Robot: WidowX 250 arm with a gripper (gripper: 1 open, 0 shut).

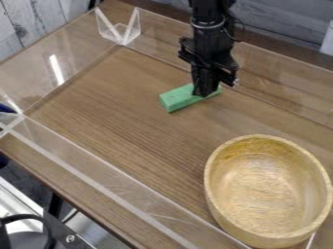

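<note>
A black robot arm reaches down from the top of the view, its gripper [200,84] shut at the right end of a green block [177,99], which lies on the wooden table. Whether anything is between the fingertips is hard to tell at this size; the block extends out to the lower left of them.
A large tan bowl [267,166] fills the lower right. A clear plastic container [119,26] stands at the upper left. Dark cables lie at the bottom left corner. The table's left and middle are clear.
</note>
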